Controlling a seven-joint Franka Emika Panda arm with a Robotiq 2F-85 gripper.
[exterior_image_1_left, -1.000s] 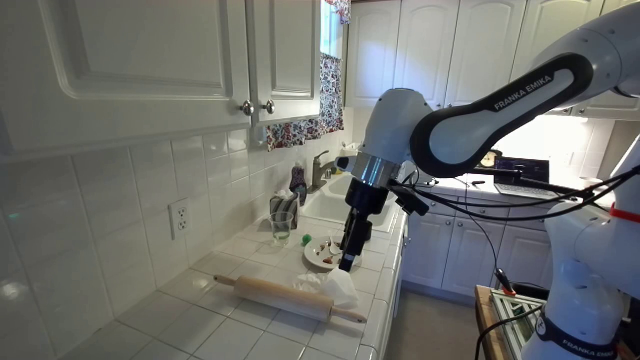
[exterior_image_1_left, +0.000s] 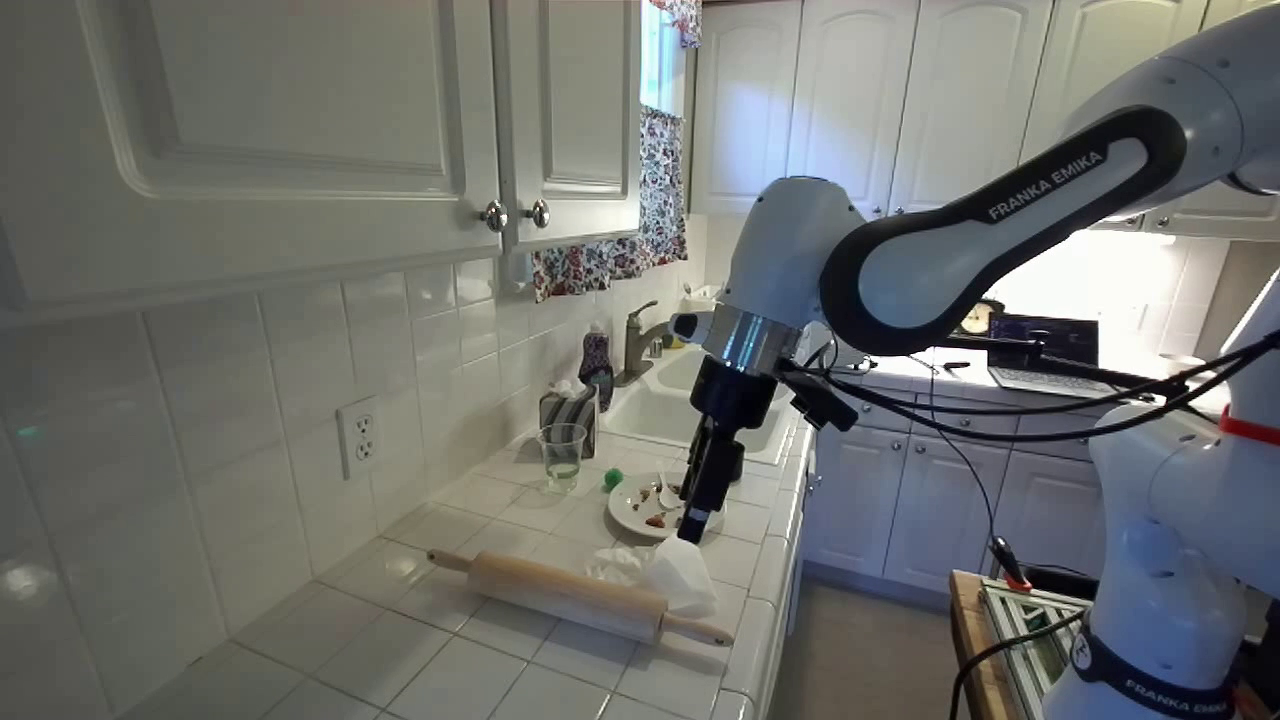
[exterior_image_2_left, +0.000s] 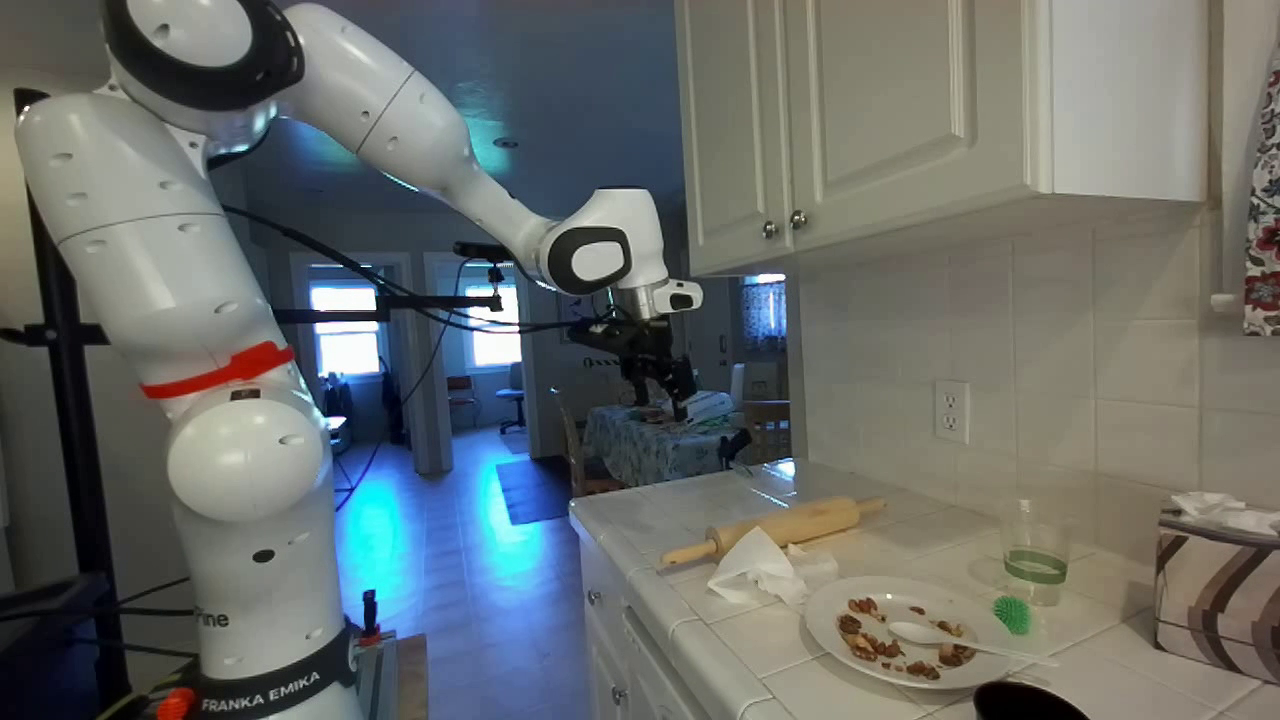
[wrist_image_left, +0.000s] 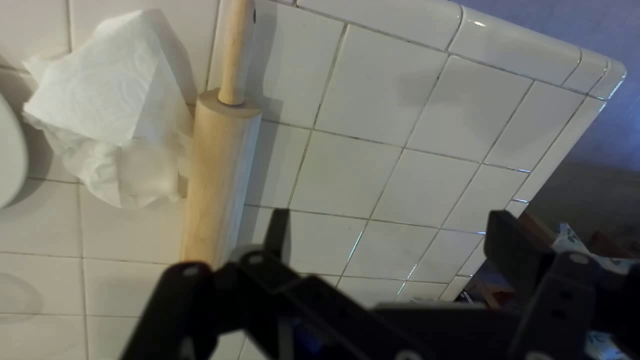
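Note:
My gripper is open, its two dark fingers wide apart with only bare tile visible beyond the gap. It hangs above the counter, tilted, as exterior view 2 (exterior_image_2_left: 702, 432) shows. A wooden rolling pin (wrist_image_left: 219, 174) lies on the tiles to the left of the fingers in the wrist view; its lower end is hidden behind the gripper. Crumpled white paper towel (wrist_image_left: 108, 102) lies right beside the pin. A white plate (exterior_image_2_left: 828, 642) holds brown nut-like pieces and a white spoon (exterior_image_2_left: 960, 640).
Beyond the towel stand a clear cup (exterior_image_2_left: 1034, 558), a green spiky ball (exterior_image_2_left: 1011, 614), a striped tissue box (exterior_image_2_left: 1218, 594) and a dark cup (exterior_image_2_left: 1026, 702). Upper cabinets (exterior_image_2_left: 864, 120) overhang the counter. Bare tile (wrist_image_left: 360, 174) stretches from the pin to the counter's edge (wrist_image_left: 516, 48).

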